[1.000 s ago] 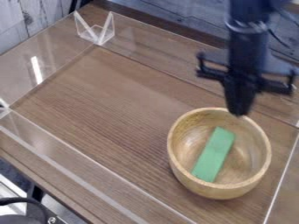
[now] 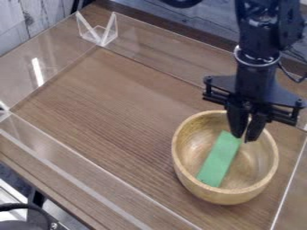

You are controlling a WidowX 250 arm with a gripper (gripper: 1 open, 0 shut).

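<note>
A tan wooden bowl (image 2: 257, 180) sits on the table at the right of the camera view, with a green rectangular block (image 2: 218, 160) lying inside it, toward its left. My dark gripper (image 2: 245, 129) points down over the bowl's back part, its lower tips close to the block's upper end. Whether the fingers are open or shut is unclear, as is whether they touch the block.
A clear bracket-like piece (image 2: 99, 27) stands at the back left. The wooden table (image 2: 90, 117) is bare across the middle and left. Black cables (image 2: 21, 216) show at the bottom left corner.
My gripper has come down from above and behind the bowl to just over its back part. The bowl and green block look unmoved.
</note>
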